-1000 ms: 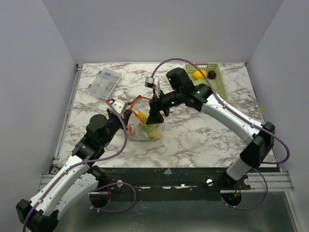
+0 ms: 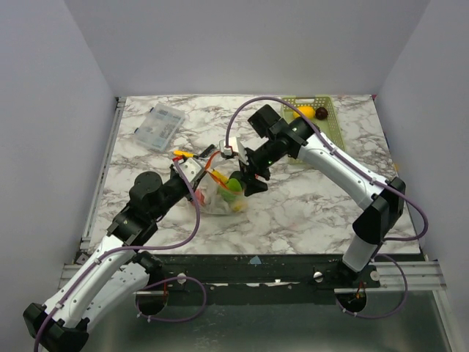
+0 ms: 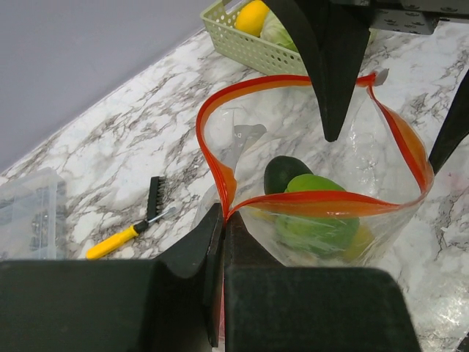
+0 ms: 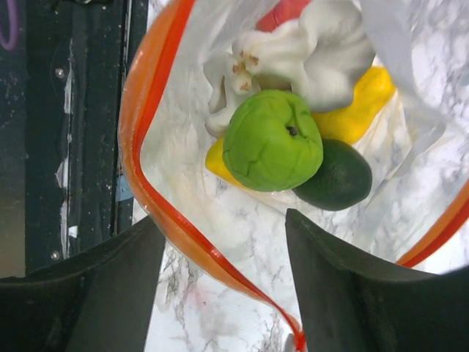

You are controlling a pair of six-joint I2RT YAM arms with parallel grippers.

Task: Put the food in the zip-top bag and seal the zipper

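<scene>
The clear zip bag (image 2: pixel 220 199) with an orange zipper rim (image 3: pixel 322 202) stands open, holding a green round pepper (image 4: pixel 272 139), a dark avocado (image 4: pixel 333 176), yellow items and pale pieces. My left gripper is shut on the bag's zipper edge at the near corner. My right gripper is over the bag's mouth, its fingers parted either side of the rim in the right wrist view, apparently with nothing gripped between them.
A green basket (image 2: pixel 330 125) with yellow and dark produce stands at back right. A clear plastic case (image 2: pixel 160 126) lies at back left, with a yellow screwdriver (image 3: pixel 110 242) near it. The right table area is otherwise clear.
My left gripper has moved slightly right with the bag's edge. The right gripper has shifted right and its arm has changed angle a little.
</scene>
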